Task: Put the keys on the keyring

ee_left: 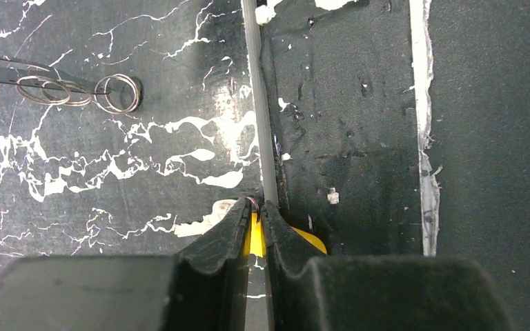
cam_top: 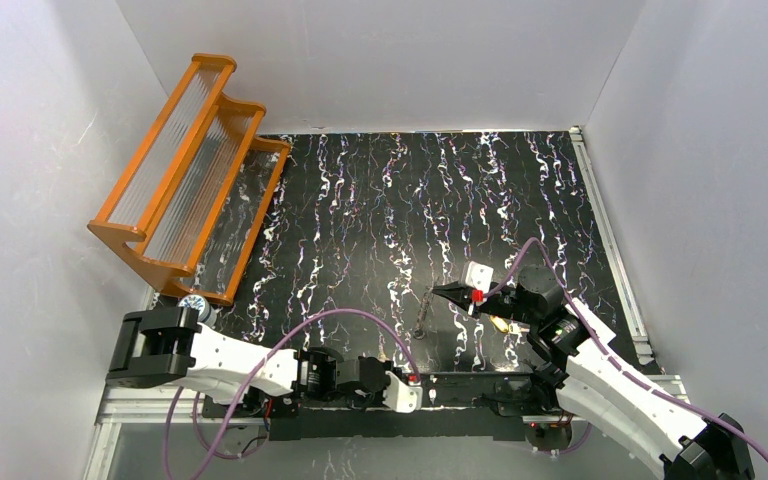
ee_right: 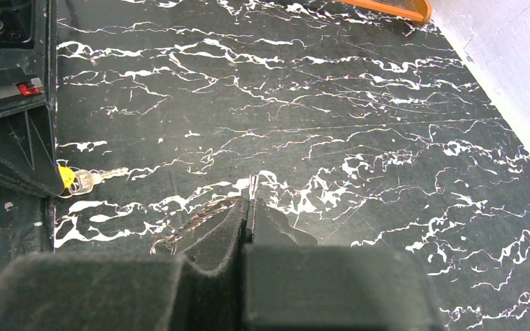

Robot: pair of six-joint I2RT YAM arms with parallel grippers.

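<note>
In the left wrist view my left gripper is slightly open. A yellow-headed key (ee_left: 306, 239) shows behind its fingers and through the gap, and a small ring is at the tips. Whether the pads touch these is unclear. The right wrist view shows a silver key (ee_right: 90, 180) beside the yellow key (ee_right: 66, 177), at the left gripper's tip on the tabletop. My right gripper is shut on the keyring chain (ee_right: 197, 219), which trails from its tip. Several of the chain's metal rings (ee_left: 121, 94) show at upper left in the left wrist view.
An orange wooden rack (cam_top: 150, 240) stands at the left, with a round white-topped item (cam_top: 196, 306) near its front corner. A dark strip (ee_left: 345, 124) runs along the table's near edge. The back and middle of the marbled table (cam_top: 360, 190) are clear.
</note>
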